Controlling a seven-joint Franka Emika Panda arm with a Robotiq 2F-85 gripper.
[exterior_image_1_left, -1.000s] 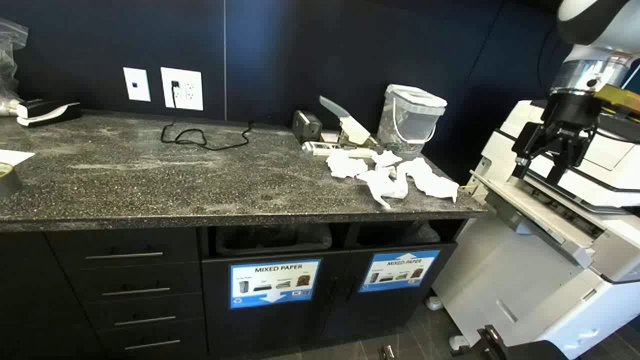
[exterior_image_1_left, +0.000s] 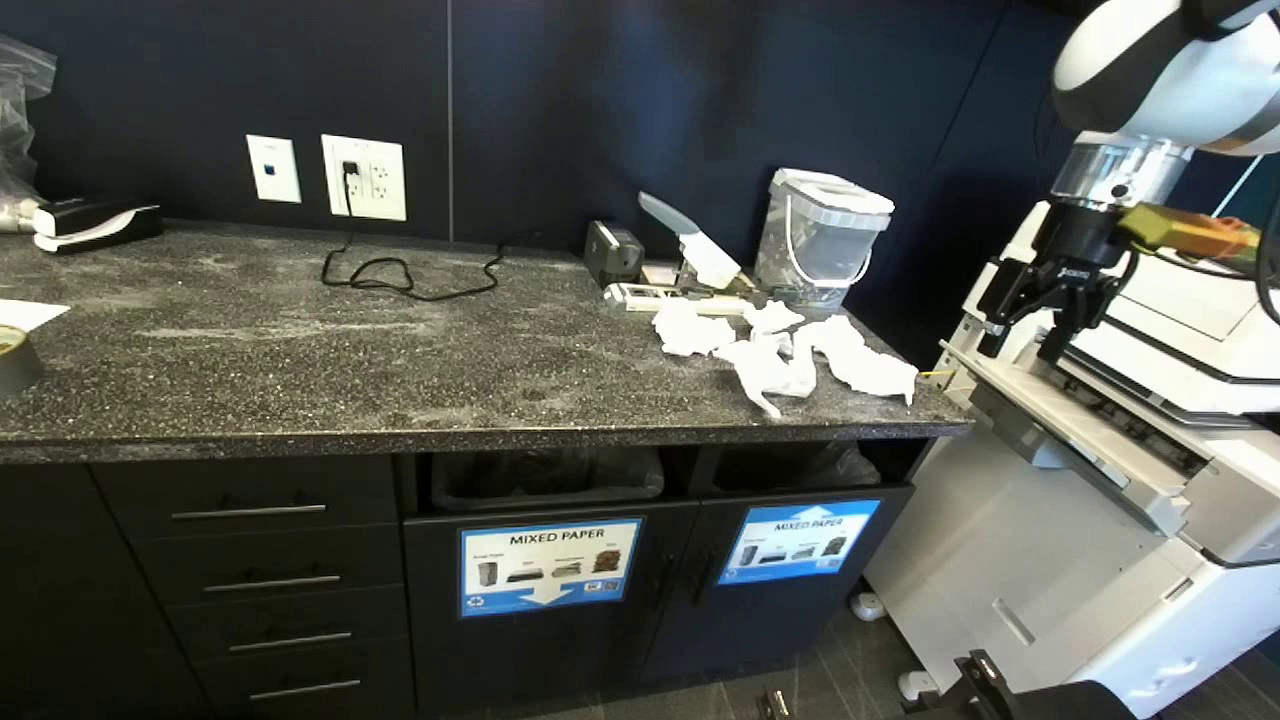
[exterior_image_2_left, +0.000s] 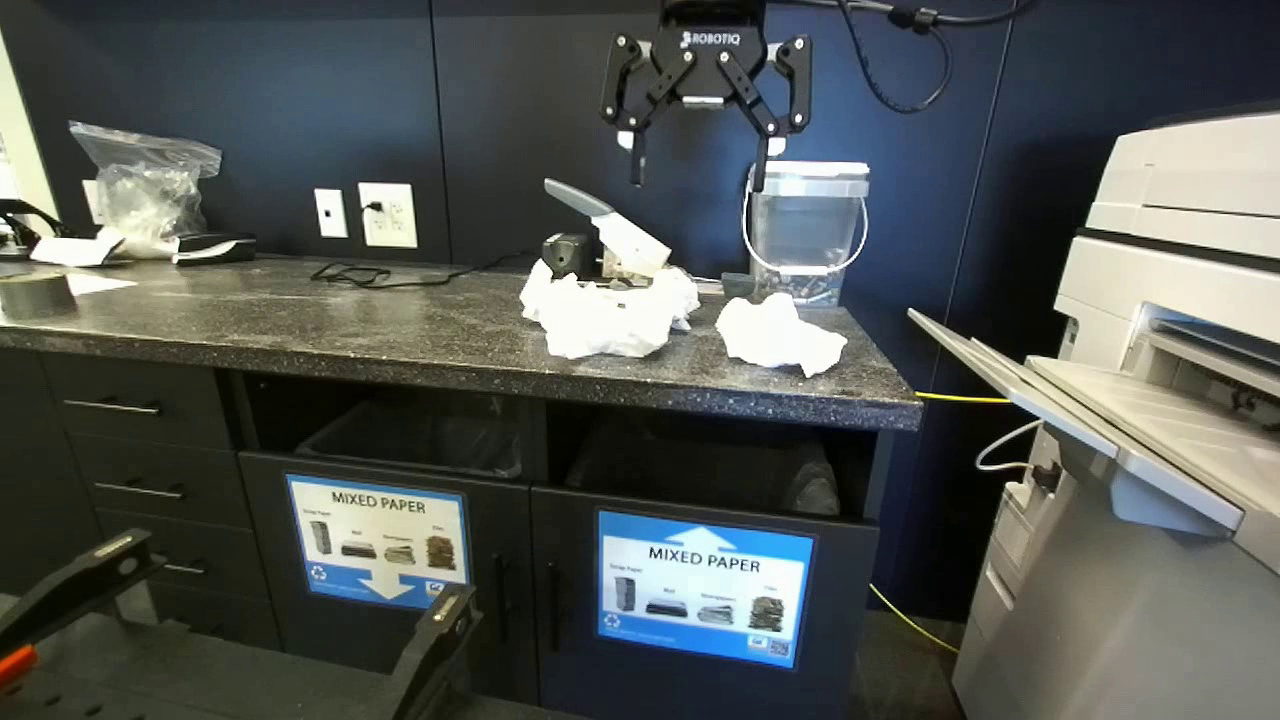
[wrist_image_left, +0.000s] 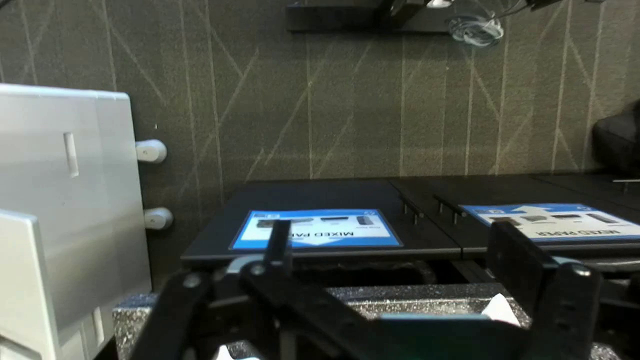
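Crumpled white paper (exterior_image_1_left: 770, 366) lies in several pieces on the dark speckled counter (exterior_image_1_left: 360, 360), toward its right end. In exterior view 2 the pieces form a larger clump (exterior_image_2_left: 612, 314) and a separate wad (exterior_image_2_left: 780, 335) to its right. Above the counter hangs my gripper (exterior_image_2_left: 699, 180), open, with empty space between its fingers; exterior view 1 shows it (exterior_image_1_left: 1022, 348) at the right, in front of the printer. In the wrist view, the gripper points down at the counter edge, and only small bits of white paper (wrist_image_left: 501, 309) show around it.
Behind the paper stand a clear lidded bucket (exterior_image_1_left: 822, 240) and a paper punch with a raised handle (exterior_image_1_left: 696, 246). Below the counter are two bin openings (exterior_image_2_left: 708, 462) with mixed paper signs. The printer (exterior_image_1_left: 1080, 504) is at the right. The counter's middle is clear.
My gripper has moved left and slightly down in exterior view 1, closer to the counter's right end. The paper pieces have stayed where they were.
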